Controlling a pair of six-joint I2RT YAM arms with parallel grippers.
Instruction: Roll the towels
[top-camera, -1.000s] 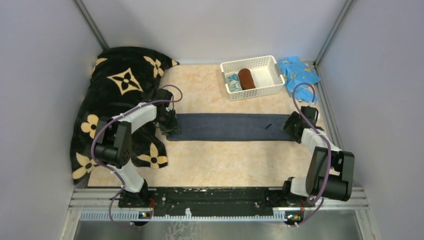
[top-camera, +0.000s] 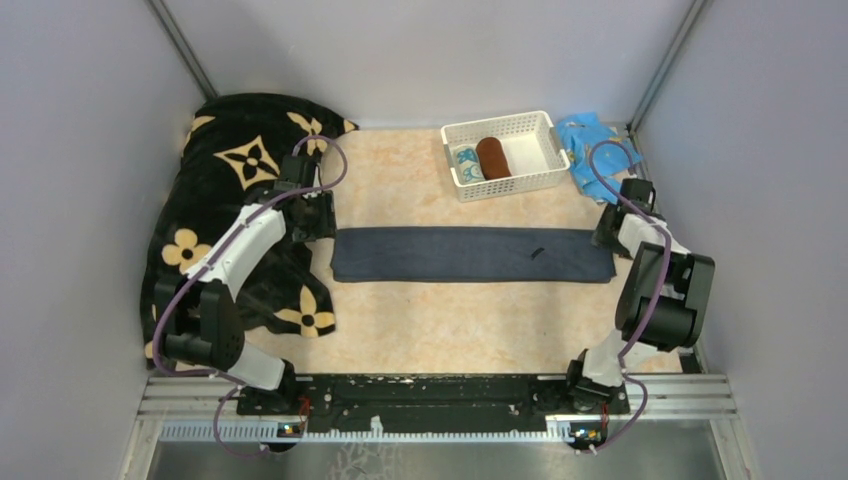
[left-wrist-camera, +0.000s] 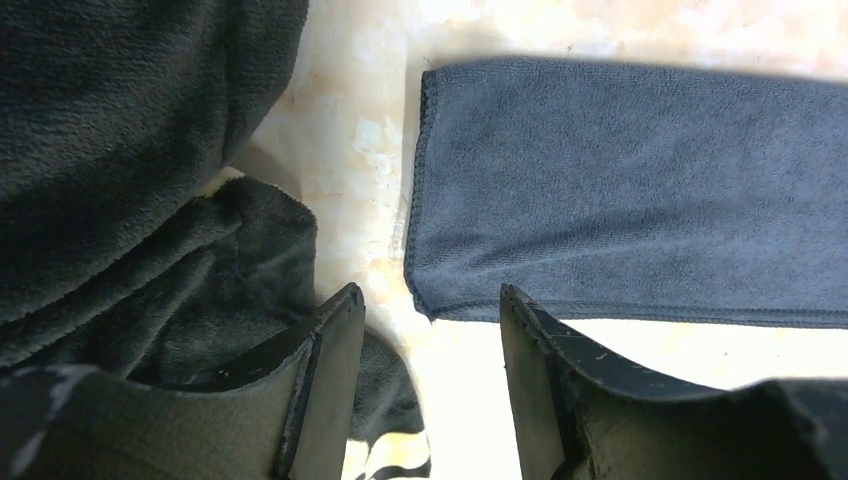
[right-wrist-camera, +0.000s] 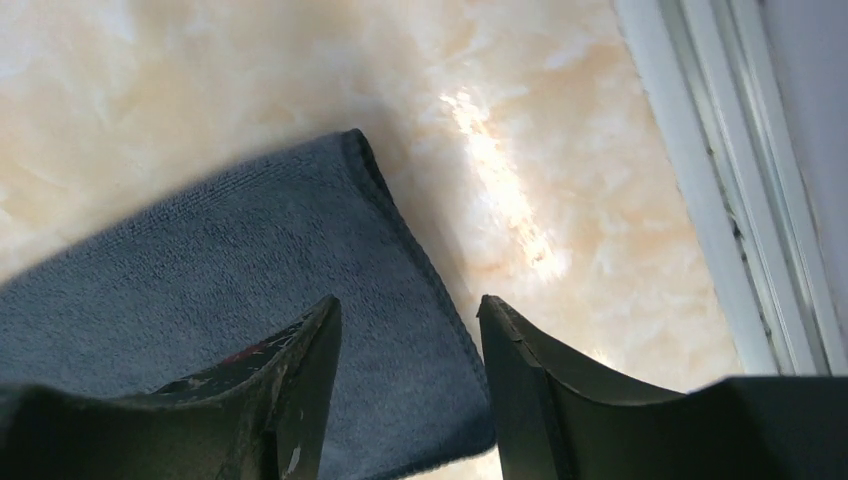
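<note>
A long dark grey towel (top-camera: 450, 254) lies flat, folded into a strip across the middle of the table. In the left wrist view my left gripper is open over the towel's left end (left-wrist-camera: 600, 190), empty between its fingers, just off the edge. In the right wrist view my right gripper is open above the towel's right end (right-wrist-camera: 260, 260), whose corner shows ahead of the fingers, with nothing held.
A white basket (top-camera: 530, 160) at the back holds two rolled items. A blue cloth (top-camera: 590, 140) lies beside it. A black flowered blanket (top-camera: 220, 140) covers the left side. The table front (top-camera: 450, 330) is clear.
Both arms have moved back and outward from the towel's ends, the left up and leftward, the right up and rightward. The towel looks unchanged.
</note>
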